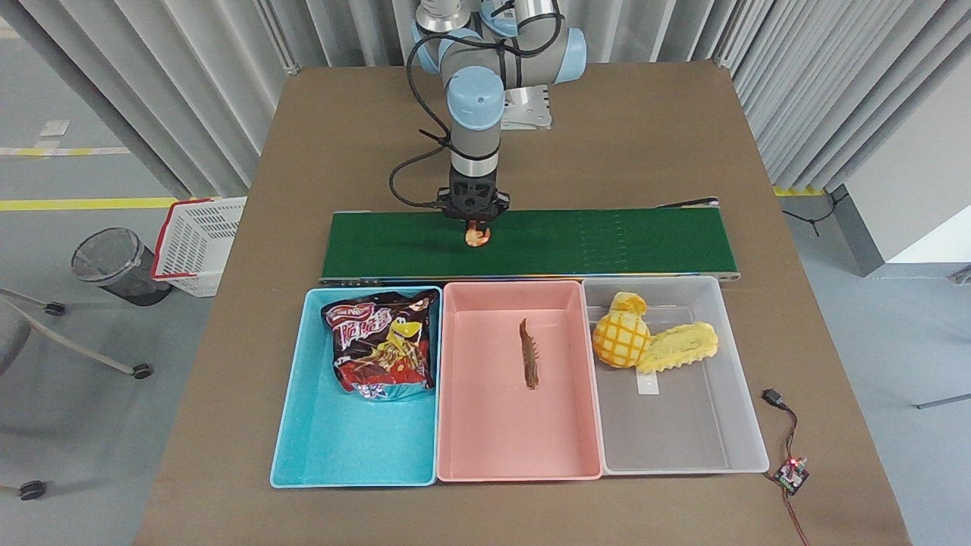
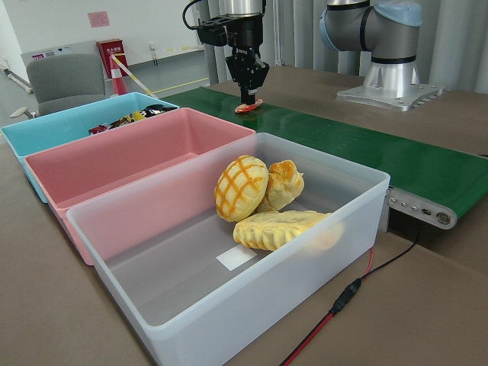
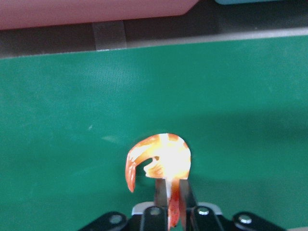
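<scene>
A cooked shrimp [image 1: 478, 236] lies on the green conveyor belt [image 1: 601, 241], with my gripper [image 1: 473, 221] down over it. In the wrist view the tail of the shrimp [image 3: 161, 156] sits between my two fingertips; whether they are pressed on it is hard to tell. In the left view the gripper reaches down to the shrimp [image 2: 248, 108] at the belt's surface.
In front stand a blue tray [image 1: 355, 441] with a snack bag [image 1: 382, 341], a pink tray [image 1: 519, 428] with a brown shrimp-like item [image 1: 530, 359], and a clear tray [image 1: 683, 428] with yellow breads [image 1: 621, 340]. A small circuit board with wires lies at right.
</scene>
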